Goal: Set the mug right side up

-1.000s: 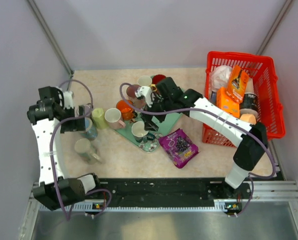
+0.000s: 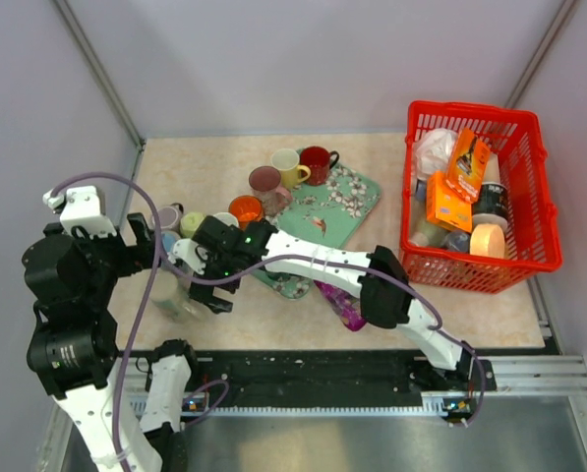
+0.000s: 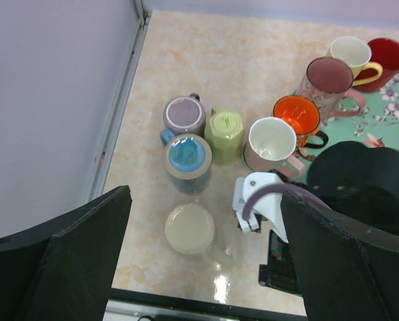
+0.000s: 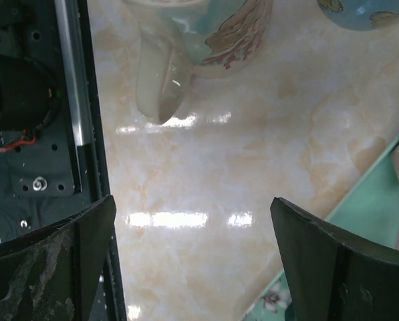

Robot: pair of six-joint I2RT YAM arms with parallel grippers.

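An overturned cream mug lies base up at the front left, its handle to the right, also in the right wrist view at the top (image 4: 212, 33). Behind it, more mugs stand base up: a blue one (image 3: 188, 170), a purple one (image 3: 184, 114) and a green one (image 3: 224, 137). My right gripper (image 2: 211, 295) hangs just right of the cream mug, open, fingers empty. My left gripper (image 2: 143, 246) is raised at the left, open, above the overturned mugs.
Upright mugs (image 3: 329, 83) stand on a flowered tray (image 2: 337, 226). A purple bag (image 2: 342, 305) lies front right, partly hidden by the right arm. A red basket (image 2: 529, 256) holds items at the right. The table's front edge is close.
My right gripper and arm moved left and toward the front, to beside the cream mug. The left arm rose, its body shifting toward the front.
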